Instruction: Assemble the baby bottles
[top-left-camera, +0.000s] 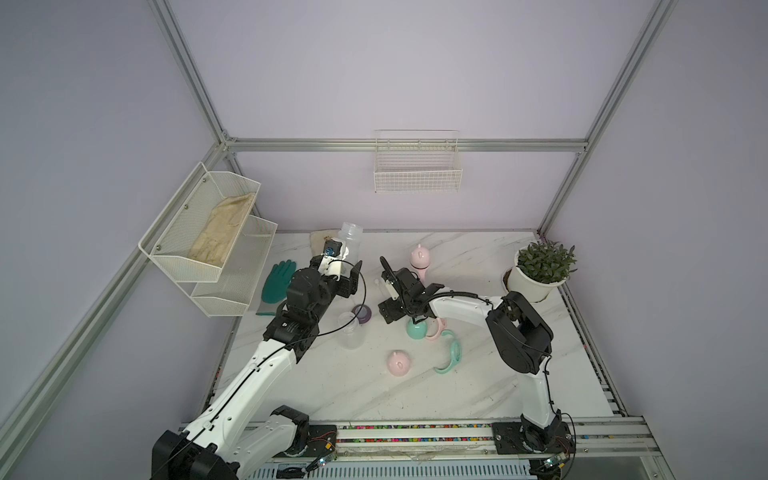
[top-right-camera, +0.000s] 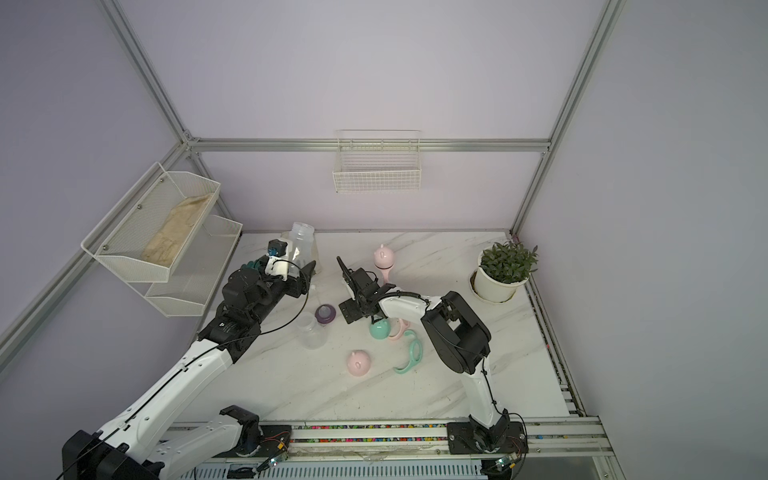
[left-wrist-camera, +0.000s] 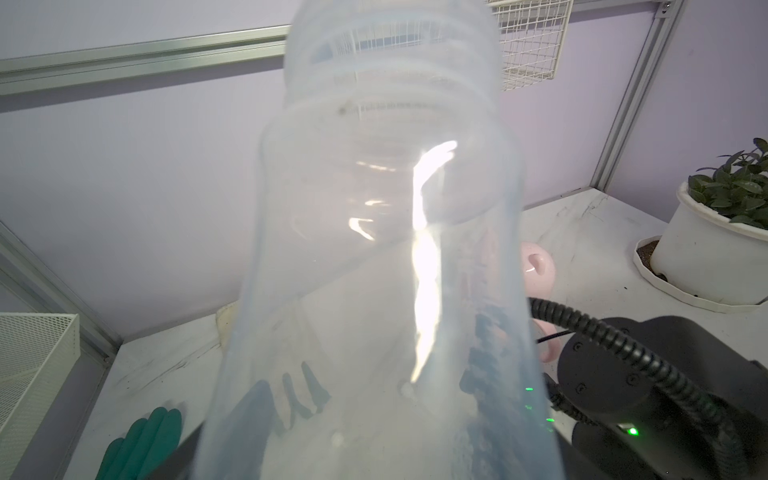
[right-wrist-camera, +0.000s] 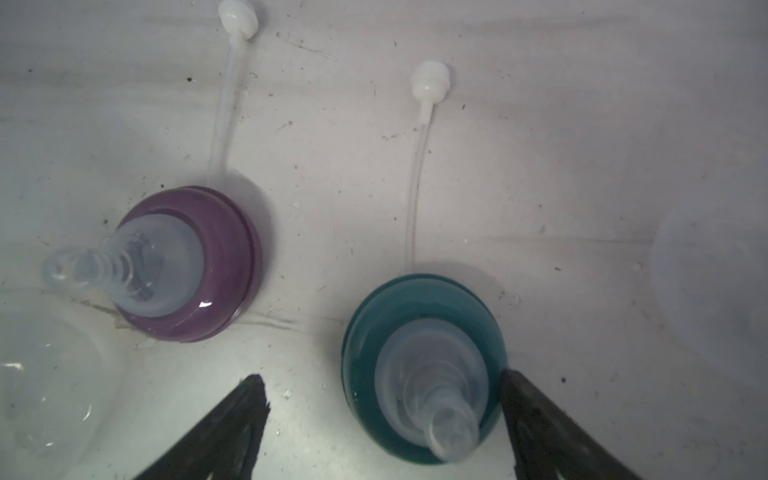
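My left gripper (top-left-camera: 349, 278) is shut on a clear bottle (left-wrist-camera: 384, 264), held up open-necked and empty near the back left. Through its wall the dark fingers show faintly in the left wrist view. In the right wrist view a teal collar (right-wrist-camera: 360, 352) with a clear nipple (right-wrist-camera: 432, 376) lies on the table, its straw ending in a white weight (right-wrist-camera: 430, 81). Over it my right gripper is open; the right finger overlaps the collar's edge, contact unclear. A purple collar (right-wrist-camera: 236, 264) with nipple and straw lies to the left.
Clear round pieces (right-wrist-camera: 48, 392) lie nearby. A pink cap (top-left-camera: 398, 362), teal cap (top-left-camera: 416, 329) and teal handle (top-left-camera: 453, 352) lie in front; a pink domed piece (top-left-camera: 420, 256) stands behind. A potted plant (top-left-camera: 540, 272) is at right. The front table is mostly clear.
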